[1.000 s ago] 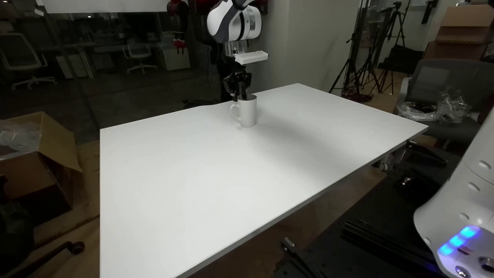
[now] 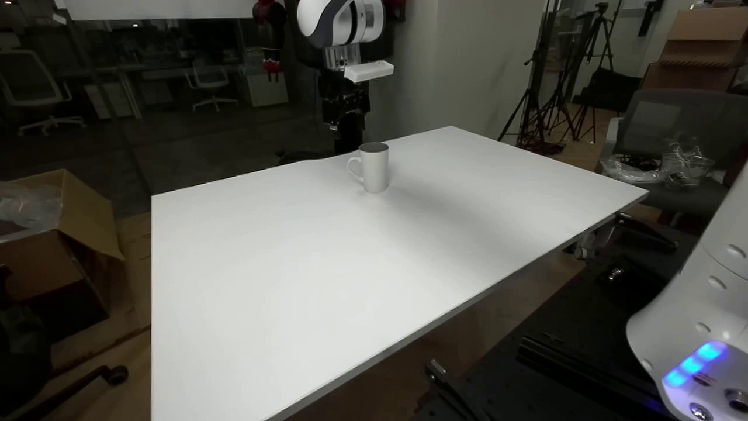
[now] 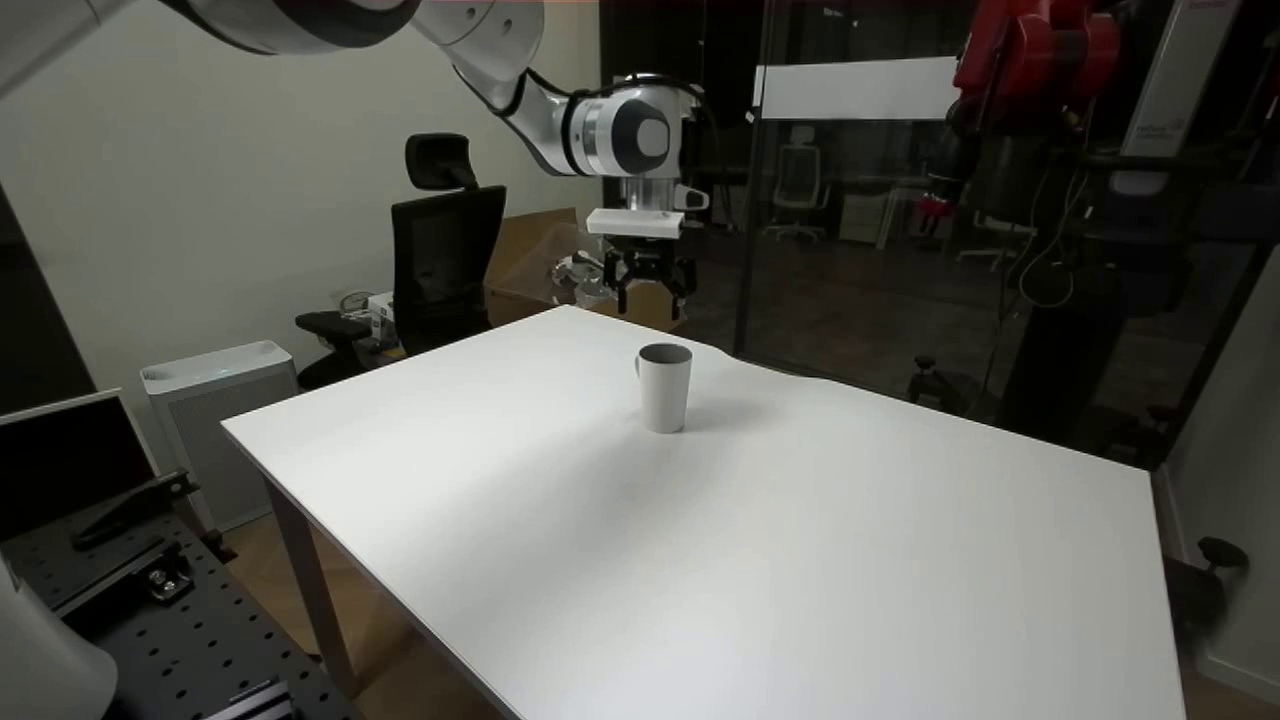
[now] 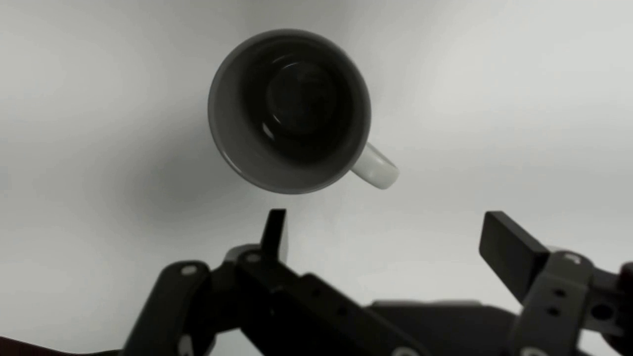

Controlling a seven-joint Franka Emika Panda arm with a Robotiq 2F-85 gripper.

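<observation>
A white mug with a grey inside stands upright near the table's far edge. From above, in the wrist view, the mug looks empty, its handle pointing to the lower right. My gripper hangs above and beyond the mug, apart from it, pointing down. In the wrist view the gripper is open, its fingers wide apart with only bare table showing between them. The mug's rim lies just past the left fingertip in that picture.
The white table is otherwise clear, with wide free room around the mug. Its far edge runs close behind the mug. A cardboard box and an office chair stand off the table.
A second ago the gripper was lower, its fingers at the mug's rim. Now it has risen clear and shifted slightly left in exterior view 1. The mug has stayed in about the same place.
</observation>
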